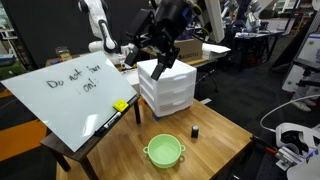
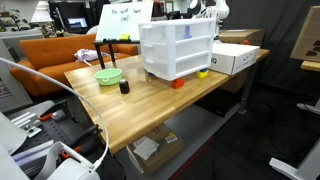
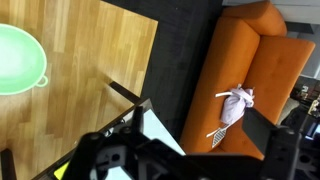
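Observation:
High above the table, my gripper (image 1: 146,64) hangs near the top of a tilted whiteboard (image 1: 72,98) with handwriting on it. Its two dark fingers stand wide apart in the wrist view, with only the board's edge and the floor seen between them, so the gripper is open and empty. A yellow item (image 1: 120,105) and a dark item rest along the board's lower edge. On the wooden table, a light green bowl (image 1: 164,151) sits in front of the board. To its right stands a small black object (image 2: 124,87).
A white drawer unit (image 2: 178,48) stands on the table behind the bowl. Small red (image 2: 178,84) and yellow (image 2: 203,74) blocks lie at its base. An orange sofa (image 3: 240,75) is beyond the table's edge. Bare wood surrounds the bowl.

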